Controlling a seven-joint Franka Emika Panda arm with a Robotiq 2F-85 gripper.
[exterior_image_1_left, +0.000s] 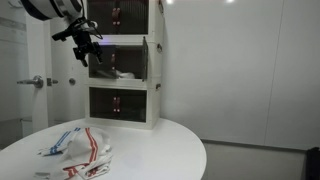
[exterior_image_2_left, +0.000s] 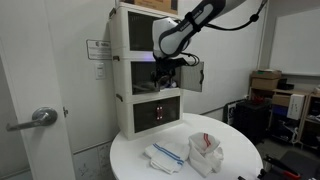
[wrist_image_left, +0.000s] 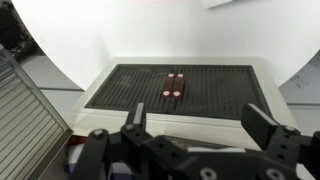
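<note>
High up in front of the white cabinet (exterior_image_1_left: 123, 124), my gripper (exterior_image_1_left: 90, 58) hangs with its fingers pointing down. It is open, and nothing shows between its fingers. The cabinet's middle compartment (exterior_image_1_left: 127, 62) is open, its dark door (exterior_image_2_left: 210, 78) swung out to the right; something pale lies inside. In the wrist view, the dark front of the lower compartment (wrist_image_left: 125, 85) is shut, with two small reddish handles side by side. On the round table are a white cloth with blue stripes (exterior_image_2_left: 165, 156) and a crumpled white cloth with red stripes (exterior_image_2_left: 206, 152).
The right part of the round table (exterior_image_1_left: 165, 150) is clear. A door with a metal handle (exterior_image_2_left: 38, 119) stands at the left. Shelving with cardboard boxes (exterior_image_2_left: 267, 82) is in the right background.
</note>
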